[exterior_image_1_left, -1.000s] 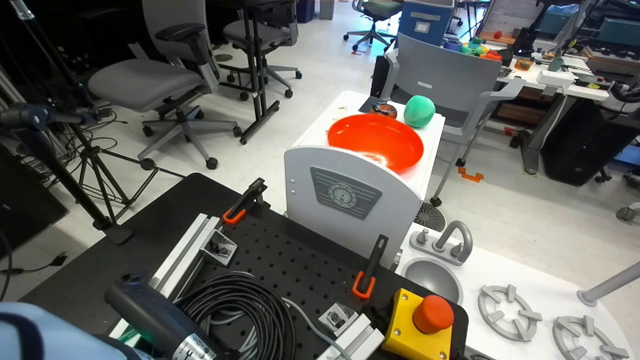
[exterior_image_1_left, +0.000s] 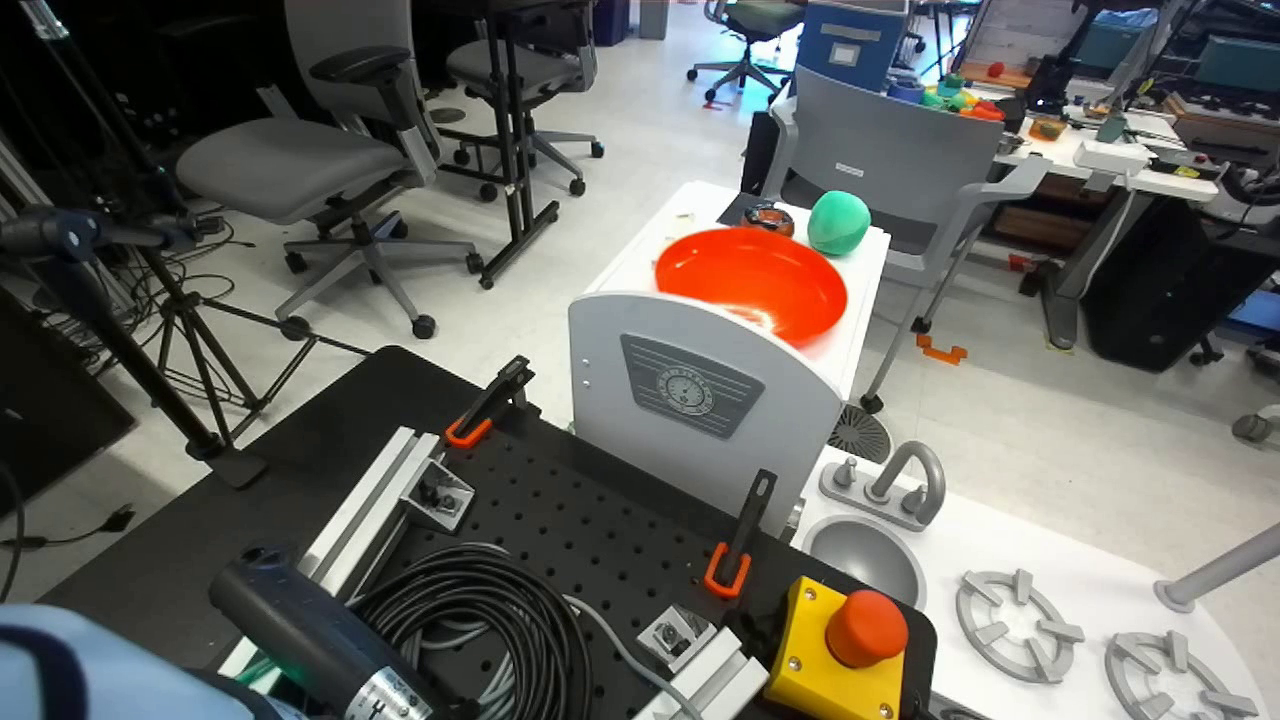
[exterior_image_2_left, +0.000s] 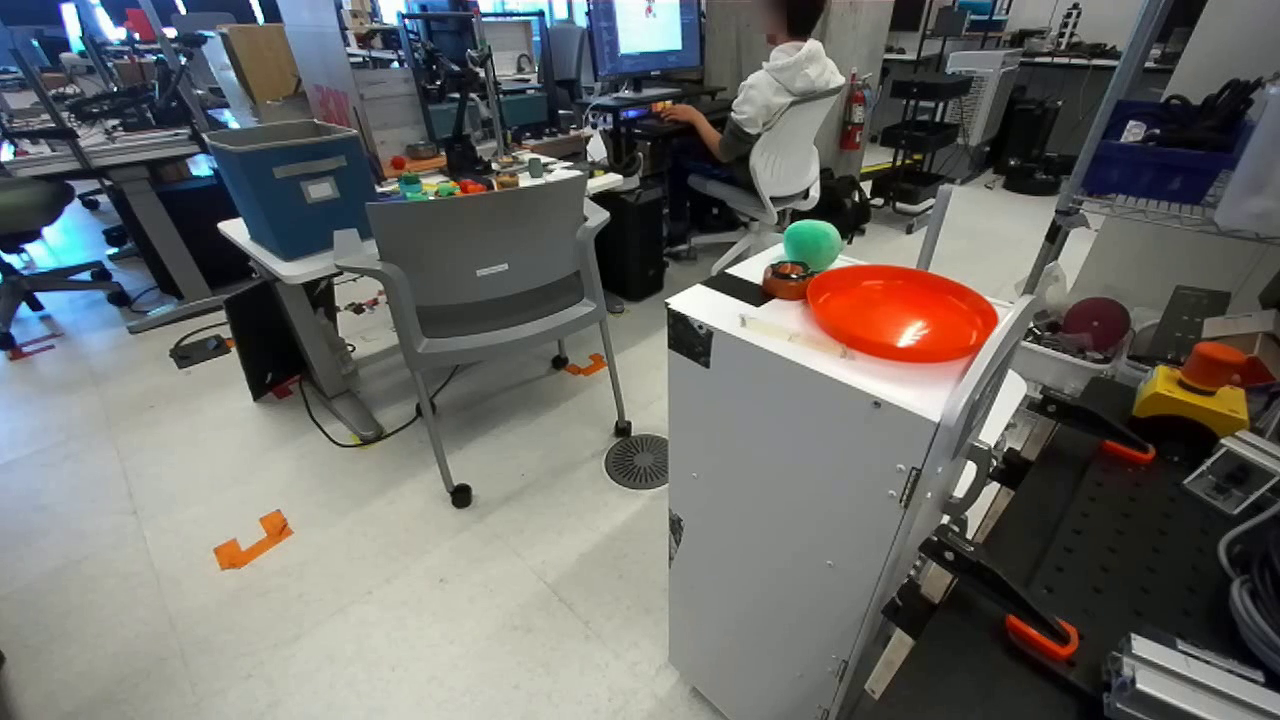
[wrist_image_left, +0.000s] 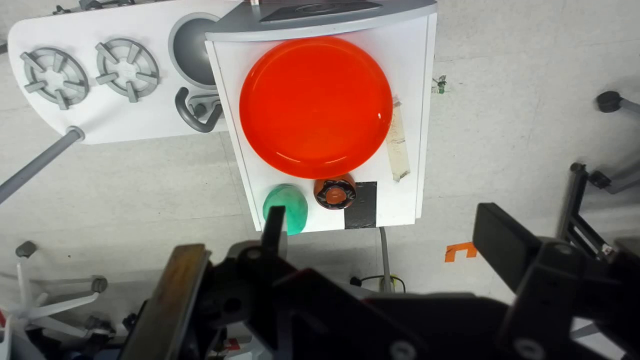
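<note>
On the white cabinet top (exterior_image_2_left: 750, 314) rests a wide orange-red plate (wrist_image_left: 315, 108), empty. Beside its rim, away from the grey panel, is a small brown and black round object (wrist_image_left: 334, 193). A green rounded object (wrist_image_left: 288, 207) sits near the cabinet's corner, a short way from the brown one. My gripper stands open in the wrist view, its fingers wide apart with nothing between them. One finger's tip overlaps the green object in that view; the height between them cannot be told. Neither exterior view shows the gripper.
A raised grey panel (exterior_image_1_left: 702, 390) borders one side of the cabinet top. Adjoining it are a toy sink (exterior_image_1_left: 866, 554) with a tap (exterior_image_1_left: 914, 480) and two toy burners. An emergency stop (exterior_image_1_left: 866, 630), clamps and coiled cables (exterior_image_1_left: 480, 624) occupy the black board. A grey chair (exterior_image_2_left: 492, 264) stands behind.
</note>
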